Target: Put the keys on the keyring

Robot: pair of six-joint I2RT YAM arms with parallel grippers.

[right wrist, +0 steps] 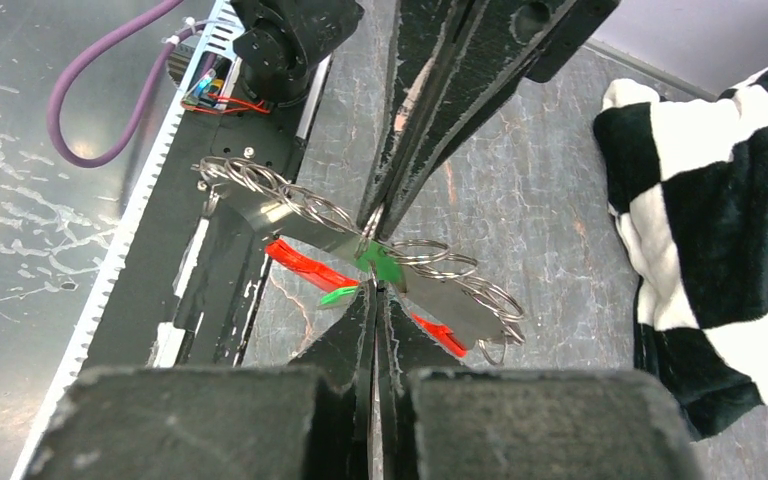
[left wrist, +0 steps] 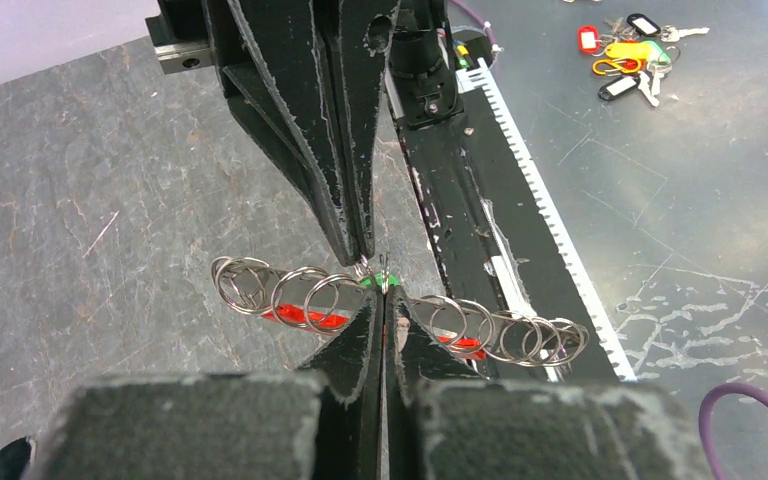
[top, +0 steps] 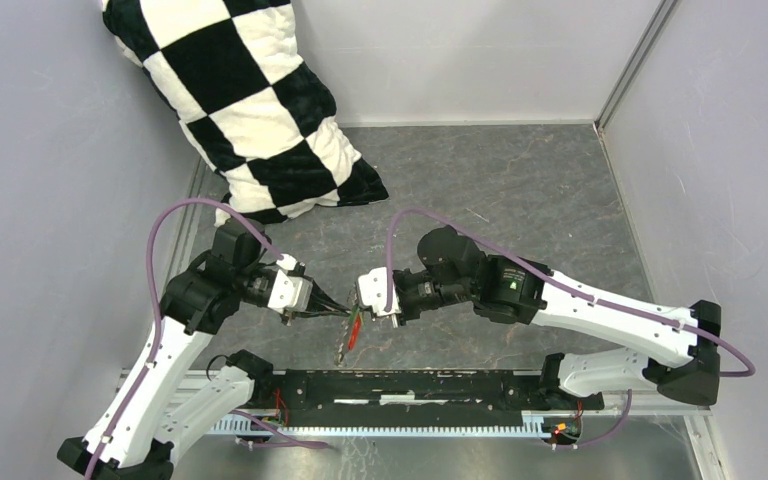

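A flat grey metal strip point(right wrist: 450, 305) with several thin metal rings point(right wrist: 315, 207) along its edge hangs above the floor between my arms. Red pieces point(right wrist: 310, 268) and a green piece point(right wrist: 382, 264) show on it. My left gripper is shut at the strip's middle, with a thin metal ring point(left wrist: 384, 268) standing up from its tips. Opposite it, my right gripper is shut close by the green piece; whether its tips pinch anything thin cannot be told. In the top view both grippers meet near the middle of the strip point(top: 343, 345).
A pile of loose keys point(left wrist: 650, 85) with coloured tags and an orange clip point(left wrist: 617, 67) lies on the smooth floor beyond the rail point(left wrist: 560, 230). A checkered cushion point(top: 230, 95) leans at the back left. Open floor point(top: 480, 190) lies behind the right arm.
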